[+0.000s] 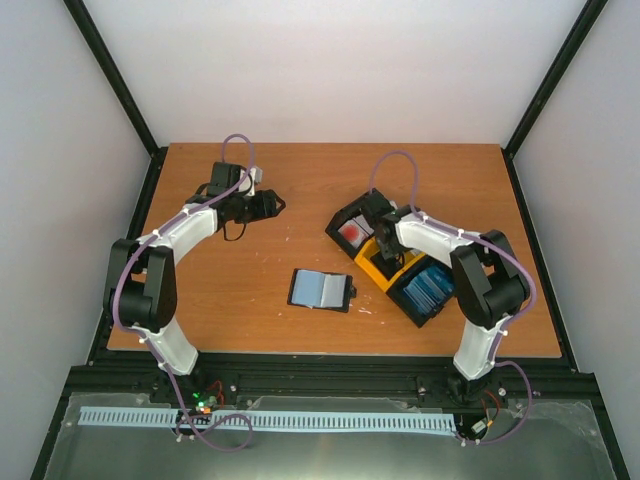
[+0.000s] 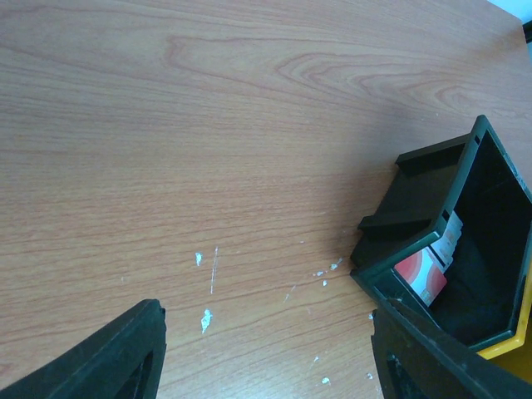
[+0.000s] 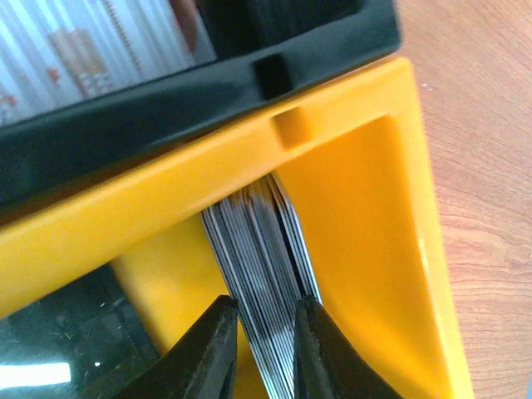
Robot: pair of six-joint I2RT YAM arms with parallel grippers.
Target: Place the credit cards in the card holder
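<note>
A dark card holder (image 1: 309, 303) lies spread flat on the table in the top view, pale sleeves facing up. Several credit cards (image 3: 256, 253) stand on edge as a thin stack in the yellow bin (image 3: 366, 208). My right gripper points down into this bin; its two fingers are apart, with the card stack showing in the gap, no grip evident. Far from the holder, at the back left, my left gripper is open above bare table, nothing between its fingers.
Dark bins flank the yellow one: the far one (image 1: 345, 218) holds red-and-white packs, the near one (image 1: 411, 308) blue-and-white items. Bin walls rise close around my right fingers. Table space (image 1: 270, 210) between left gripper and bins is clear.
</note>
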